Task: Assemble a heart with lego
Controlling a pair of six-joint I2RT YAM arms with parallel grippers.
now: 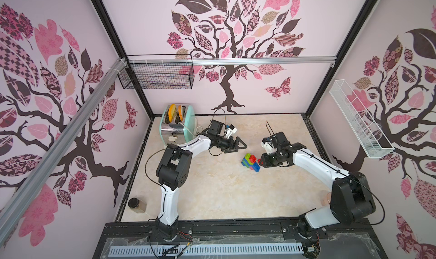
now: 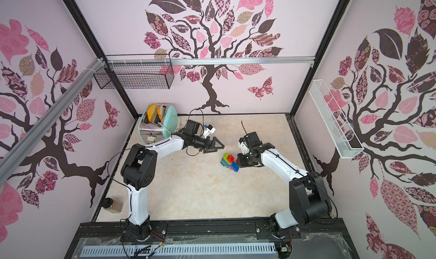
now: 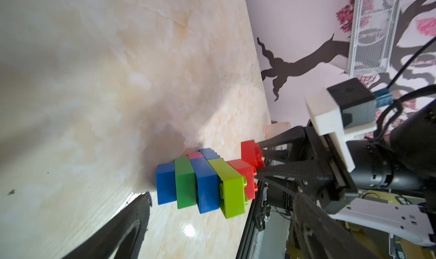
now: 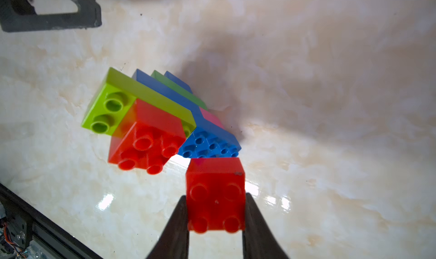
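Observation:
A stack of blue, green, pink, lime and red bricks (image 1: 248, 162) stands on the table between the arms. In the right wrist view the lime brick (image 4: 109, 104) and a red brick (image 4: 143, 143) are uppermost, with a lower blue brick (image 4: 211, 140) beside them. My right gripper is shut on a loose red brick (image 4: 215, 190), held beside the stack's blue part; whether they touch I cannot tell. My left gripper (image 1: 238, 144) stands open above and left of the stack, empty between its fingers.
A mint rack with orange items (image 1: 190, 120) sits at the back left, a jar (image 1: 136, 205) at the front left. Wire baskets hang on the walls. The table (image 1: 218, 190) is clear around the stack.

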